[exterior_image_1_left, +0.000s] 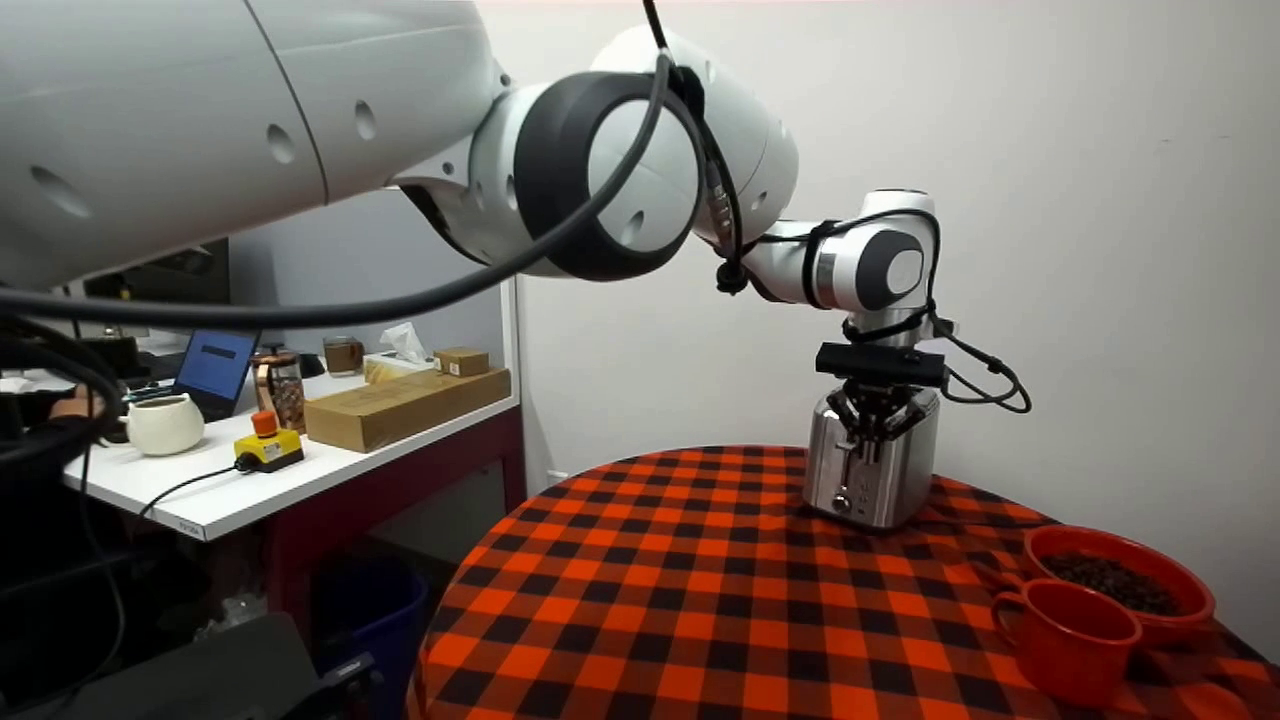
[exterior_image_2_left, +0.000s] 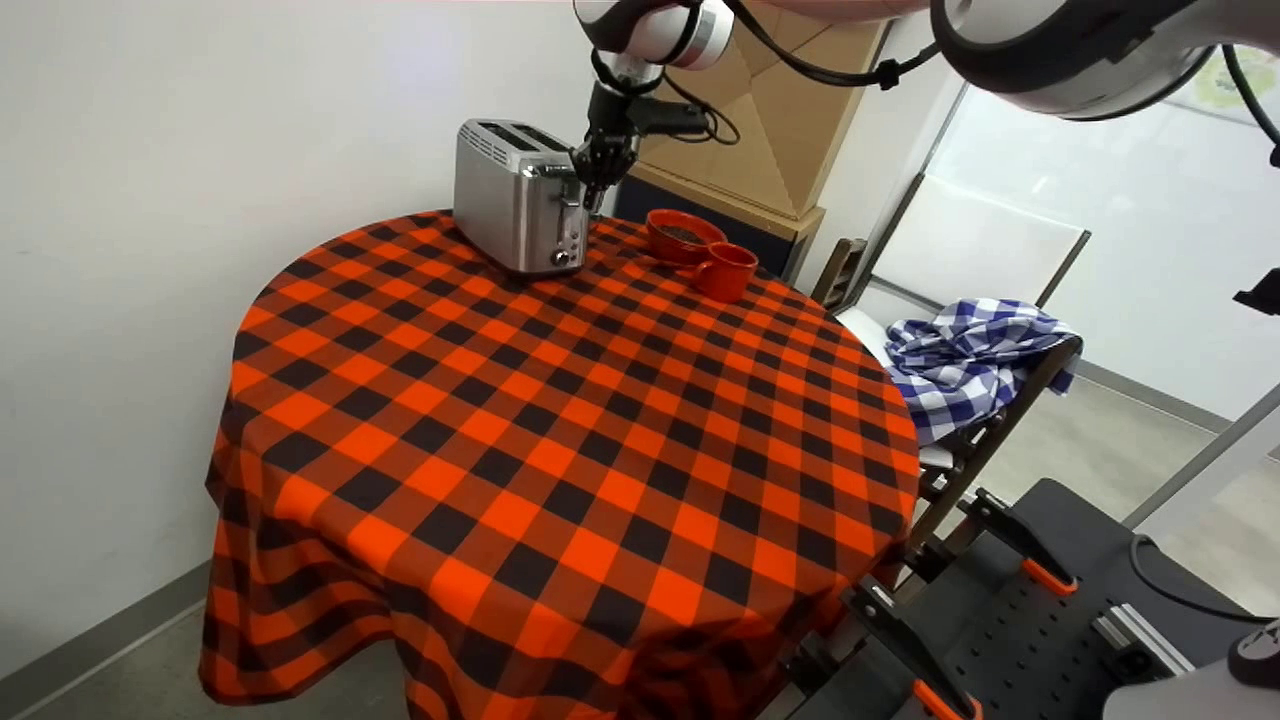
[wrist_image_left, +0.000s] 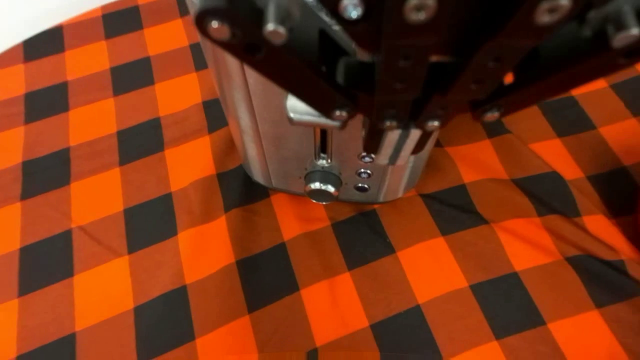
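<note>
A brushed-metal toaster (exterior_image_1_left: 828, 462) stands upright on the checked tablecloth, its lever side toward the table's middle. In the wrist view its lever (wrist_image_left: 303, 111) sits high in the slot, above the round dial (wrist_image_left: 322, 186) and a column of buttons (wrist_image_left: 363, 173). My gripper (exterior_image_1_left: 870, 451) points down in front of that face, its fingertips at about lever height. From the other side, the gripper (exterior_image_2_left: 591, 202) shows close beside the lever. The fingers are together and nothing shows between them. Whether they touch the lever, I cannot tell.
A red mug (exterior_image_1_left: 1070, 642) and a red bowl (exterior_image_1_left: 1122, 574) of dark beans stand near the table's edge, on the gripper's side of the toaster. Most of the round table (exterior_image_2_left: 480, 420) is bare cloth. The wall is close behind the toaster.
</note>
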